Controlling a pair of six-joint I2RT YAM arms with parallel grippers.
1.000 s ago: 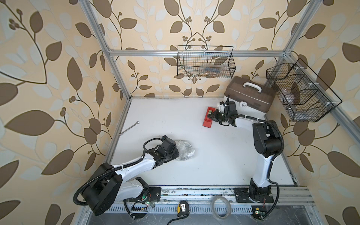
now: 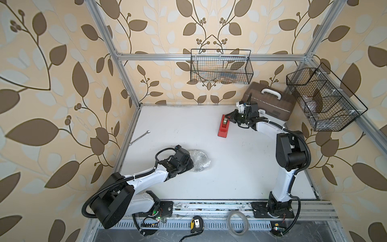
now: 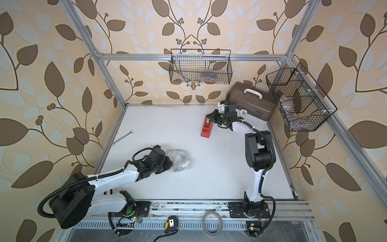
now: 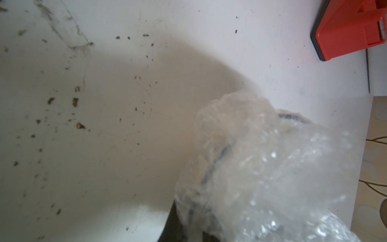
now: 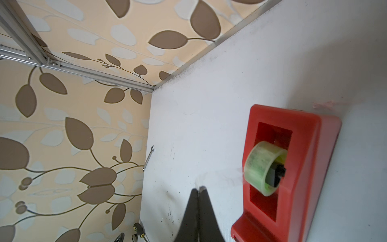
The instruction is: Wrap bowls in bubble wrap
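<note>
A bowl wrapped in crumpled clear bubble wrap [image 2: 200, 161] [image 4: 274, 169] lies at the front left of the white table, its dark rim showing through the film. My left gripper [image 2: 187, 165] is shut on the bubble-wrapped bowl, fingertips mostly hidden by the wrap. A red tape dispenser [image 2: 222, 131] [image 5: 306, 169] with a roll of clear tape [image 5: 258, 167] stands at the back right. My right gripper is shut over the dispenser, beside the roll, with nothing visible between its fingers.
A wrench [image 2: 139, 137] lies at the left edge. A brown toolbox [image 2: 266, 102] stands in the back right corner, with wire baskets [image 2: 221, 68] on the walls above. The middle of the table is mostly clear.
My right gripper has moved slightly toward the back of the table over the dispenser. The left gripper and wrapped bowl have shifted very slightly.
</note>
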